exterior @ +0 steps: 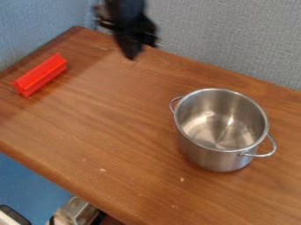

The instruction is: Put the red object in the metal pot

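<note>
On the left side of the wooden table lies a red block-like object (40,75), long and slanted. The metal pot (221,128) stands upright on the right, with two side handles, and its inside looks empty. My dark gripper (132,51) is at the top of the view, to the right of the red object and apart from it. It is blurred, and whether its fingers are open or shut cannot be made out. No red shows at the fingers.
Between the red object and the pot the table (118,114) is bare. A grey wall (235,35) rises behind it. At the bottom left, beyond the table edge, sits a metal fitting (77,213).
</note>
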